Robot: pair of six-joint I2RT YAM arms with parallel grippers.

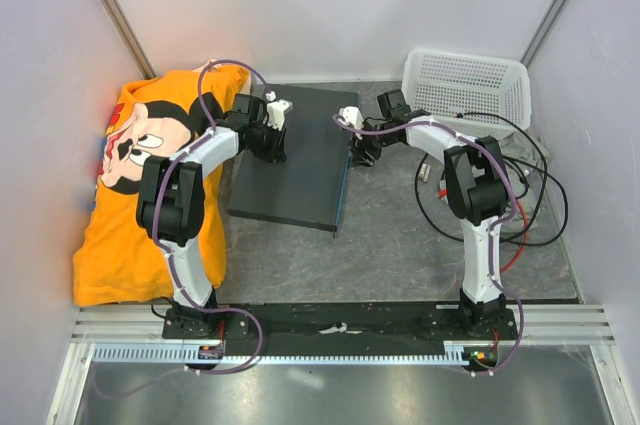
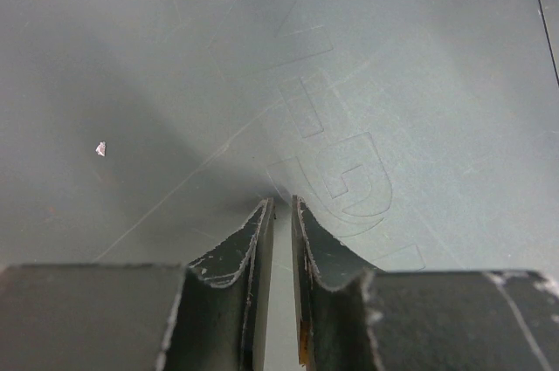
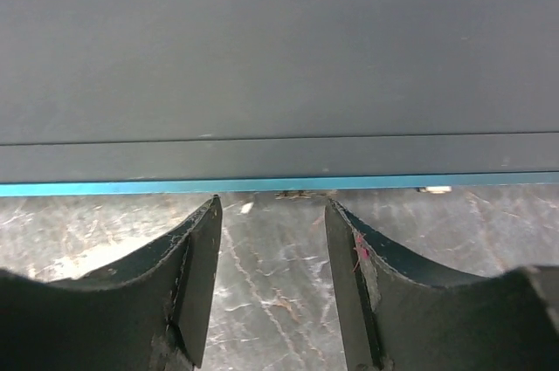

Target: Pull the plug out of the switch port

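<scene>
A flat dark switch box point(image 1: 290, 175) lies on the grey surface, its blue-trimmed edge point(image 3: 131, 188) facing right. My left gripper hangs over the box's top, fingers a little apart, nothing between them. My right gripper is at the right edge, fingers apart, just in front of the blue strip. Small metallic bits show below that strip between and right of the fingertips; I cannot tell whether one is a plug or port.
An orange cartoon cloth point(image 1: 130, 245) lies at the left. A white basket point(image 1: 465, 75) stands back right, with black and red cables point(image 1: 548, 237) and small items before it. The front middle floor is clear.
</scene>
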